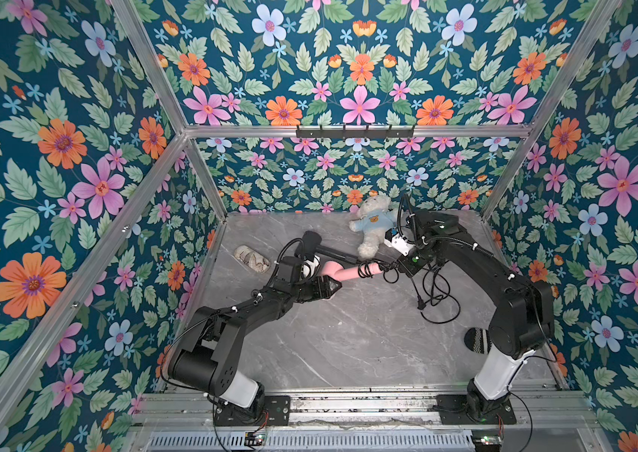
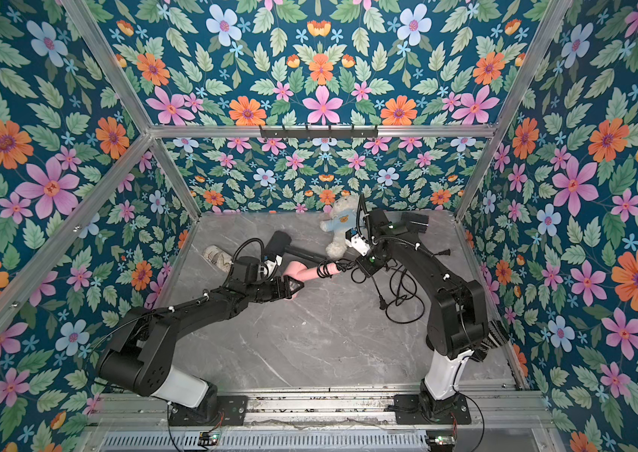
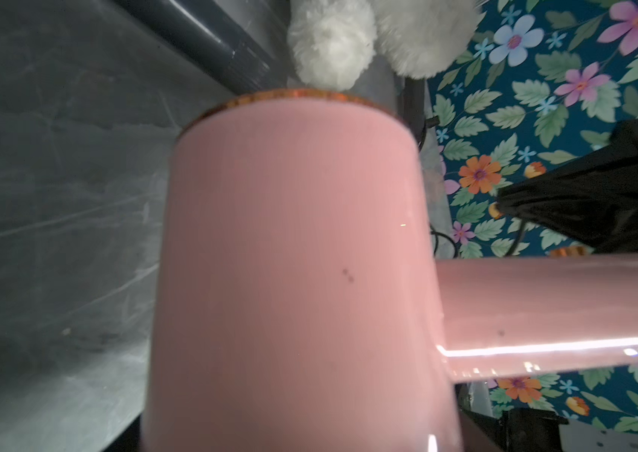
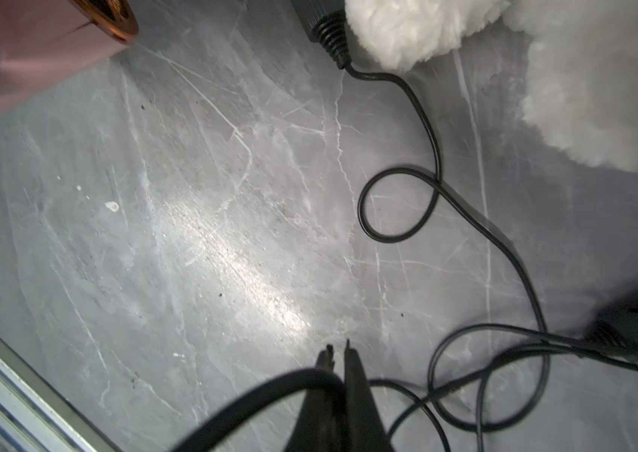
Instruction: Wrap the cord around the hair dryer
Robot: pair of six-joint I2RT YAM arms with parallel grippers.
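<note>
The pink hair dryer [image 1: 353,272] is clasped by its barrel in my left gripper [image 1: 331,286]. Its barrel [image 3: 300,263] fills the middle of the left wrist view, with dark finger edges at the bottom corners; the handle [image 3: 560,316] extends right. Several loops of black cord [image 2: 326,269] circle the handle near its end. My right gripper is shut just beyond that end, with a black cord [image 4: 281,382] passing at its fingertips. More cord lies loose on the table beneath the right arm, with a plug [image 1: 420,303] showing.
A white teddy bear in blue [image 1: 372,222] sits behind the right gripper. Behind the dryer lies a black one [image 1: 334,254], its own cord curling nearby. A light shoe-like item [image 1: 251,258] is at left, a dark striped one [image 1: 477,340] at right. The front middle is clear.
</note>
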